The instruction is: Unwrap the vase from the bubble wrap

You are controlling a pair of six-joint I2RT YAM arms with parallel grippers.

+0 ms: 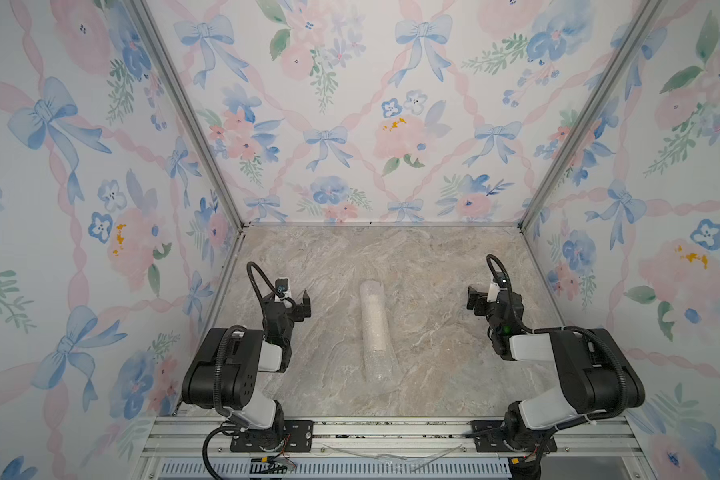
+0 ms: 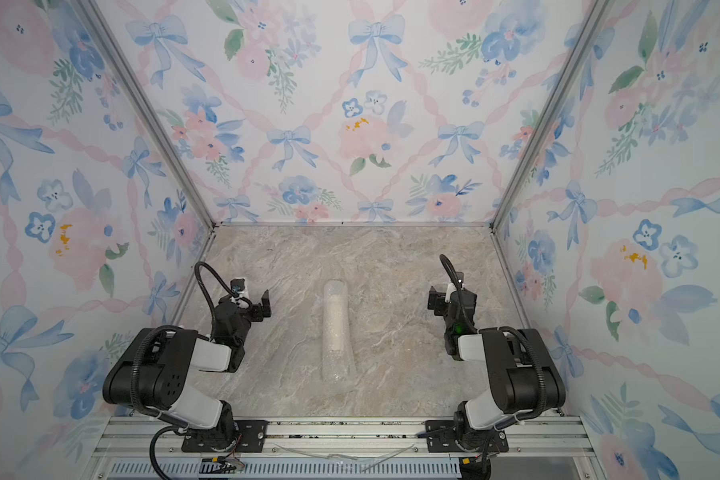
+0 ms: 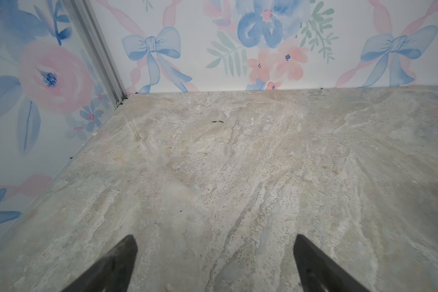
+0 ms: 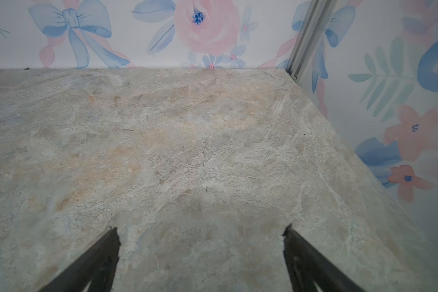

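Near the middle of the table lies a long roll of clear bubble wrap point(image 1: 375, 320), running from front to back. The top right view shows the same wrapped bundle point(image 2: 336, 324), with a pale, whitish shape inside that I take for the vase; its outline is blurred by the layers. Loose, flat wrap spreads at the near end. To the left of the roll, apart from it, my left gripper stands open and empty. On the other side my right gripper is likewise open, only bare table between its fingers.
The marbled table point(image 1: 432, 264) is otherwise clear on both sides of the roll and behind it. Patterned walls close in the back, left and right. A metal rail point(image 1: 392, 421) runs along the front edge.
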